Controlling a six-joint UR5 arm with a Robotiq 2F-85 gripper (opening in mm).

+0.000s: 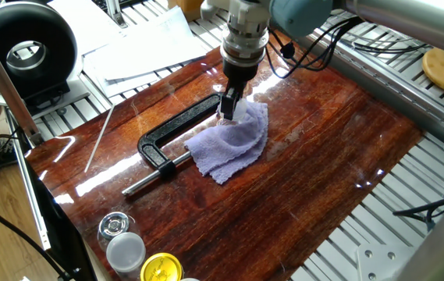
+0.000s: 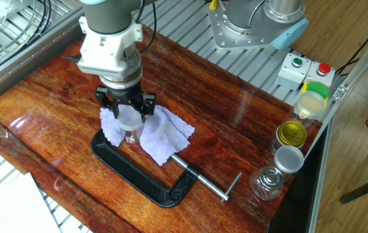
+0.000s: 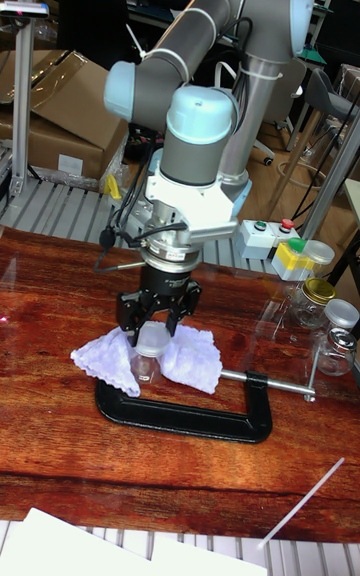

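Note:
A small clear jar with a whitish lid (image 2: 130, 117) stands among the folds of a lilac cloth (image 2: 165, 134). My gripper (image 2: 130, 114) points down over it, one finger on either side of the lid. In exterior view 3 the fingers also flank the lid (image 3: 154, 336), very close to it; whether they press on it I cannot tell. The cloth (image 1: 231, 148) drapes on both sides of the jar and partly over a black C-clamp (image 1: 151, 147) lying on the table. From exterior view 1, the gripper hides much of the jar.
Several lidded jars, one with a gold lid (image 2: 292, 133), stand at one table edge. The clamp's steel screw (image 2: 200, 178) reaches toward them. White papers (image 1: 147, 51) lie off the table's edge. Much of the wooden table (image 1: 315, 156) is bare.

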